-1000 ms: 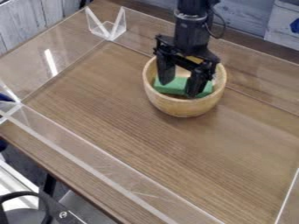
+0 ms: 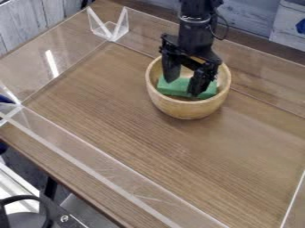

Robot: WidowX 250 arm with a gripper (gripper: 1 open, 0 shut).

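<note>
A light wooden bowl [image 2: 185, 107] sits on the wooden table in the upper middle of the camera view, with a green object [image 2: 181, 87] inside it. My black gripper [image 2: 187, 73] is over the bowl, its fingers spread open and reaching down around the green object. Whether the fingertips touch it is hard to tell.
A clear plastic V-shaped item [image 2: 110, 25] stands at the back left. A pale panel [image 2: 287, 27] is at the back right. Black cables [image 2: 27, 212] show at the lower left corner. The front and right of the table [image 2: 167, 174] are clear.
My gripper has risen slightly from its place in the bowl. The bowl and green object look about the same.
</note>
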